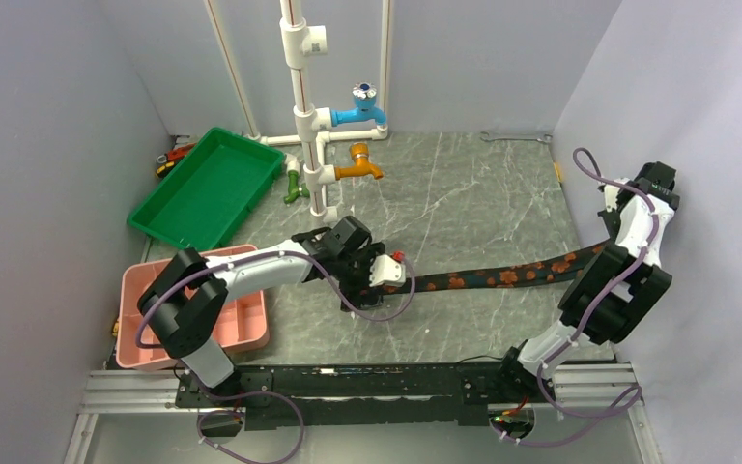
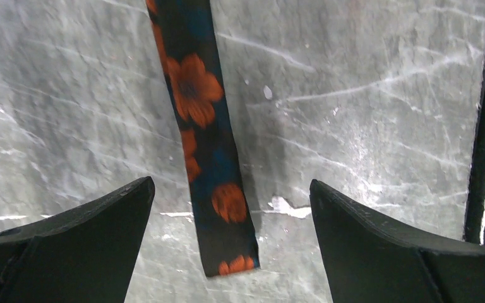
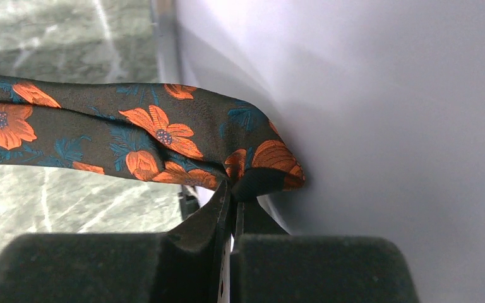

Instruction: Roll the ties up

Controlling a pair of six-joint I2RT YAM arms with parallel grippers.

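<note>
A dark tie [image 1: 507, 275] with orange flowers stretches across the grey counter toward the right wall. In the left wrist view its narrow length [image 2: 208, 164] ends between and beyond the fingertips of my open left gripper, which hangs over it at the centre of the counter. At the right wall my right gripper is shut on the other end of the tie [image 3: 158, 132], which is bunched at the fingertips and lifted beside the wall.
A pink divided bin [image 1: 135, 319] and a green tray [image 1: 203, 188] stand at the left. White pipes with taps [image 1: 362, 116] rise at the back centre. A silver wrench lies on the back right counter.
</note>
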